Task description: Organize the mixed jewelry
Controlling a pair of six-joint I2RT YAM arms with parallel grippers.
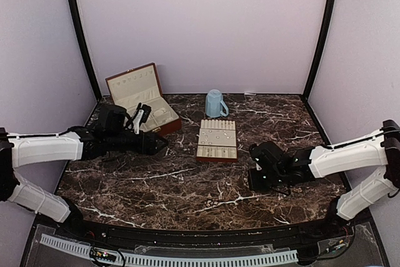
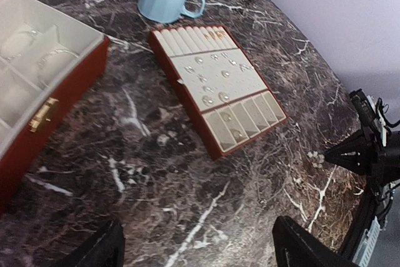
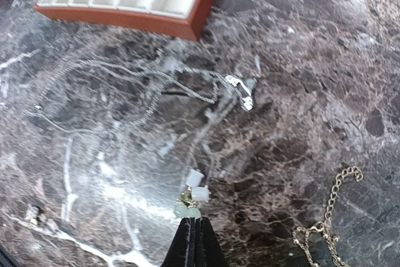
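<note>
In the right wrist view, my right gripper is shut on a small jewelry piece (image 3: 190, 208) with pale green and whitish beads at its fingertips. From above, this right gripper (image 1: 252, 184) is low over the table's right side. My left gripper is open and empty above the table, in front of the jewelry box (image 1: 166, 127). A silver chain (image 3: 94, 63) lies looped beyond the right fingers, and a gold chain (image 3: 331, 217) lies to their right. Small rings (image 2: 225, 74) sit in the red-edged tray (image 1: 217, 159).
A blue mug (image 1: 214, 104) stands behind the tray. The box's lid (image 1: 133, 85) is up. A few small pieces (image 1: 213, 202) lie near the front edge. Bare marble (image 1: 137, 198) stretches across the front left.
</note>
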